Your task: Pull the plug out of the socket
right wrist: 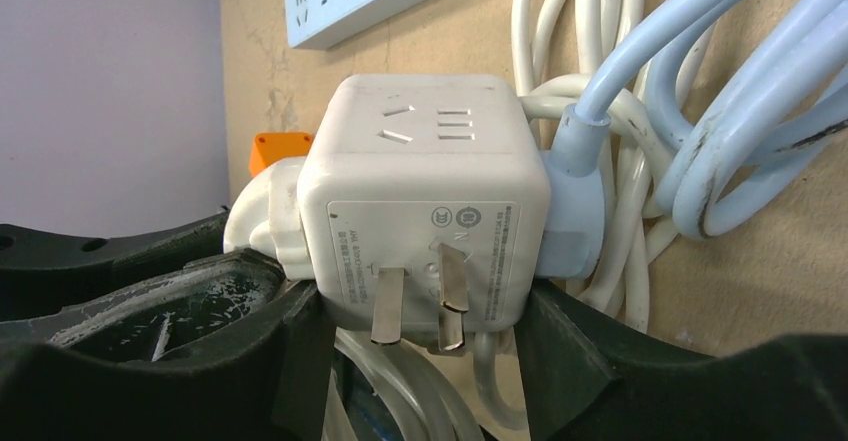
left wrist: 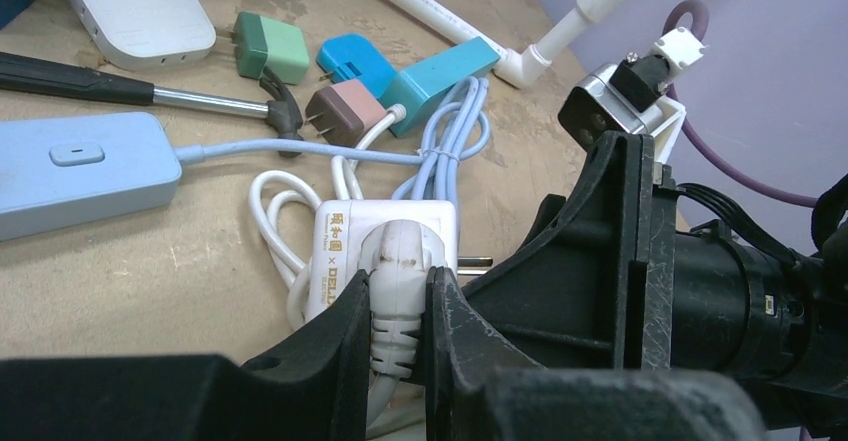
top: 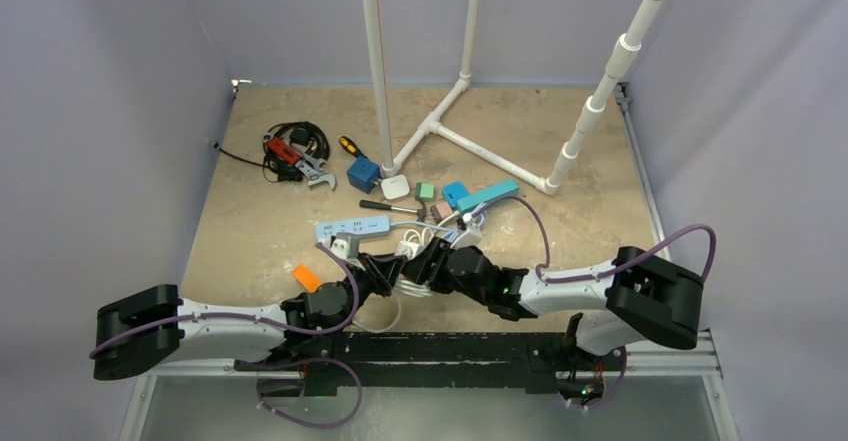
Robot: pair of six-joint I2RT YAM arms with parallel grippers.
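Observation:
A white cube socket (right wrist: pixel 425 151) with prongs on its near face fills the middle of the right wrist view. My left gripper is shut on the white plug (left wrist: pixel 398 261), which sits against one side of the cube; its cord runs down between the fingers. My right gripper has its fingers parted, one on each side of the cube's lower part; whether they press on it is hard to tell. On the cube's opposite side a light blue plug (right wrist: pixel 575 206) is seated. The arms hide much of the cube in the top view.
White and light blue cords (right wrist: pixel 690 161) lie bundled beside the cube. Behind are a blue power strip (top: pixel 352 228), a hammer (left wrist: pixel 210 99) and several small adapters. An orange piece (top: pixel 306 277) lies by the left arm. The table's right side is clear.

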